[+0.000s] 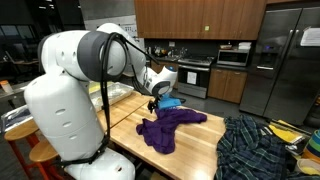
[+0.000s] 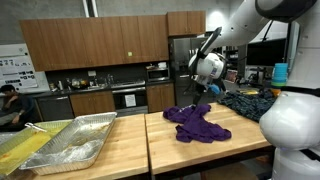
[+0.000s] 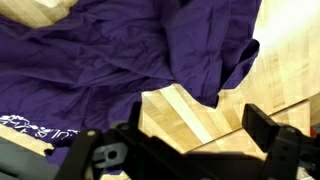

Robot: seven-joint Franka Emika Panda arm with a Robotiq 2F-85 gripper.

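A crumpled purple cloth (image 1: 158, 136) lies spread in folds on the wooden table. From the other side, the cloth (image 2: 203, 129) sits near the middle of the tabletop, below the arm's end. My gripper (image 1: 166, 102) hangs above the cloth's far part, blue marks showing by its wrist. In the wrist view the purple cloth (image 3: 125, 45) fills most of the upper and left area, with a strip of white print at lower left. The dark fingers (image 3: 262, 124) stand wide apart at the bottom, open, with bare wood and a cloth edge between and beyond them.
A heap of dark cloth (image 1: 250, 148) covers the table's right side, with yellow items (image 1: 287, 133) beyond it. A foil-lined tray (image 2: 75, 142) stands on a separate surface at left. Bare tabletop (image 1: 203, 140) lies between the purple and dark cloths.
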